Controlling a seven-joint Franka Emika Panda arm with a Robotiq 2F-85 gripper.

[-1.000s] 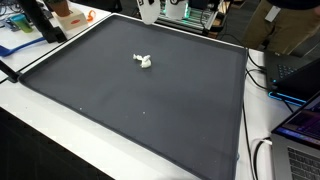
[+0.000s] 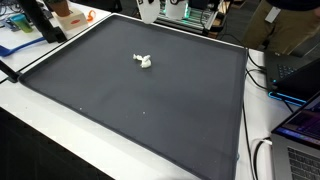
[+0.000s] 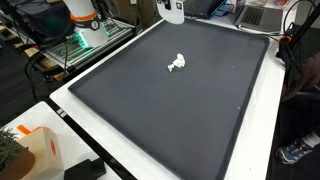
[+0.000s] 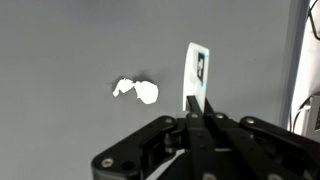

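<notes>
A small white crumpled piece [image 2: 144, 62] lies on the dark grey board [image 2: 150, 105], towards its far side. From the other side the same white piece [image 3: 177, 62] shows as an irregular lump. In the wrist view the white piece [image 4: 147, 92] is left of my gripper and apart from it. My gripper is shut on a white strip-like object [image 4: 196, 72] with a dark and teal mark, which sticks out past the fingers. What exactly this object is cannot be made out. In the exterior views the fingers are not clear.
Most of the board is bare, with a white table border round it. Laptops [image 2: 300, 160] and cables stand off the right edge. A plant pot [image 3: 14, 155] and a white and orange box [image 3: 40, 150] are at the lower left of exterior view 2.
</notes>
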